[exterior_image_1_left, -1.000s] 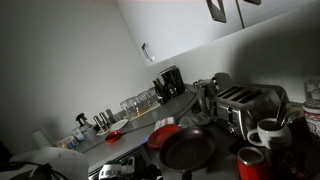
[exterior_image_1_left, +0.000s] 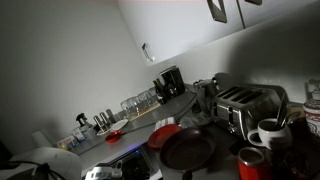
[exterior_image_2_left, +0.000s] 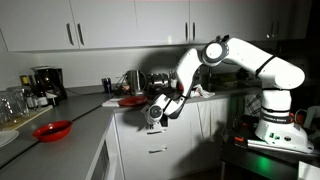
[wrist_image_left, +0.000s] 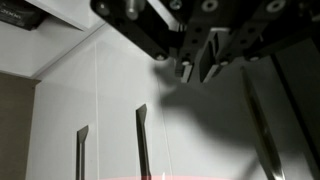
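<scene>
In the wrist view my gripper points toward pale cabinet fronts (wrist_image_left: 120, 100), its fingers close together. Whatever may lie between the fingertips cannot be made out. A dark upright handle (wrist_image_left: 143, 140) stands left of the gripper, with another handle (wrist_image_left: 81, 150) farther left. On the right is a long slanted handle (wrist_image_left: 262, 125). From the second exterior view, the gripper (exterior_image_2_left: 153, 124) is low in front of the white drawers (exterior_image_2_left: 148, 160), below the counter edge. Contact with a handle is unclear.
On the counter are a black pan (exterior_image_1_left: 187, 149), a toaster (exterior_image_1_left: 248, 107), a white mug (exterior_image_1_left: 270, 134) and a red can (exterior_image_1_left: 253, 163). A red bowl (exterior_image_2_left: 52, 131) sits on the left counter. Floor space in front of the drawers is open.
Close to the counter's front edge, the arm at the bottom of the first exterior view has shifted slightly to the left. The counter items have not moved.
</scene>
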